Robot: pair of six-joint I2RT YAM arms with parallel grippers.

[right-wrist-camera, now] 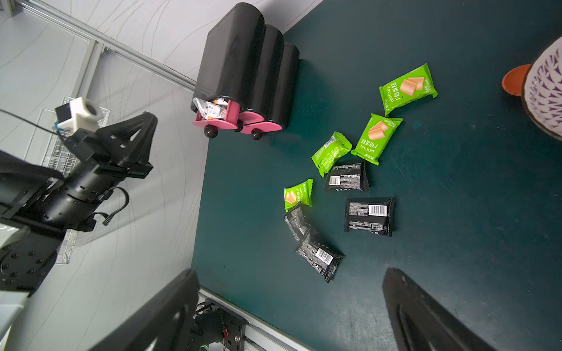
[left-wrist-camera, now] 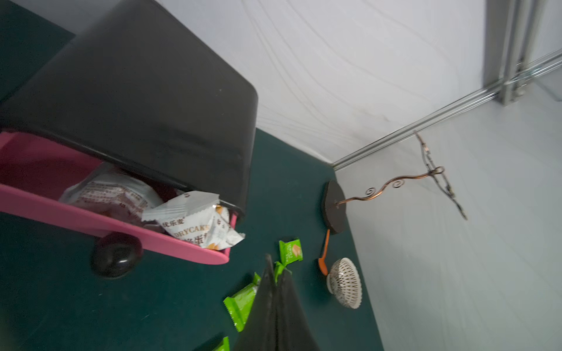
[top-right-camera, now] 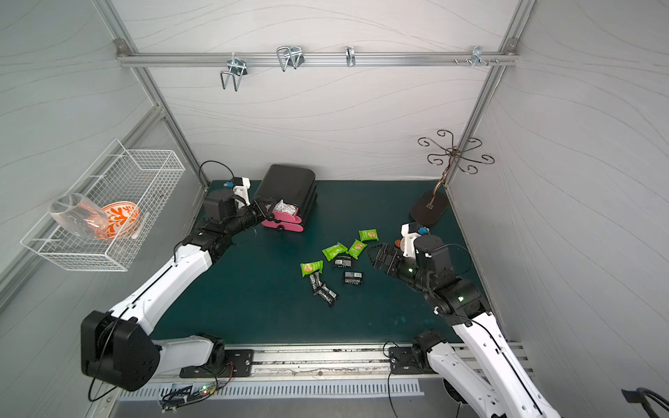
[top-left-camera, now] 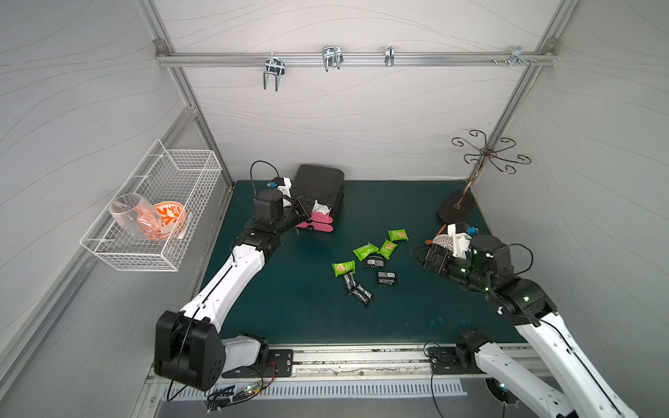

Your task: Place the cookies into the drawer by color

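The top pink drawer (left-wrist-camera: 111,219) of the black cabinet (left-wrist-camera: 140,99) stands partly out. White cookie packs (left-wrist-camera: 199,219) lie inside, one poking up over its front edge. My left gripper hovers in front of and above the drawer, shut, nothing between its fingers; the round black knob (left-wrist-camera: 116,254) is apart from it. Green cookies (right-wrist-camera: 377,137) and black cookies (right-wrist-camera: 368,216) lie loose mid-table. Over the table's right side, my right gripper is open and empty, with the cookies beyond its fingers (right-wrist-camera: 418,310).
Lower pink drawers (right-wrist-camera: 263,127) are shut. A patterned bowl (right-wrist-camera: 544,87) and a metal stand (top-left-camera: 456,206) occupy the right side. At left hangs a wire basket (top-left-camera: 167,261) with a glass and a plate. The front of the table is clear.
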